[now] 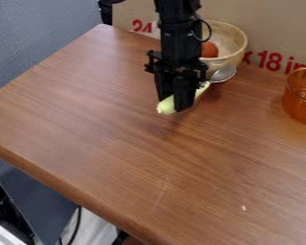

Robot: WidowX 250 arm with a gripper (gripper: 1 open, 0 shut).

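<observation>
My black gripper [182,94] is lowered over the wooden table [104,144], around a pale green, elongated object [166,105] that shows on both sides of its fingers. A metal spoon [222,75] lies behind it. Whether the fingers are closed on the green object is hidden by the gripper's body.
A cream bowl [228,40] with an orange-red item stands at the back against a cardboard panel. An orange transparent cup [300,100] is at the right, with a purple object at the right edge. The table's left and front are clear.
</observation>
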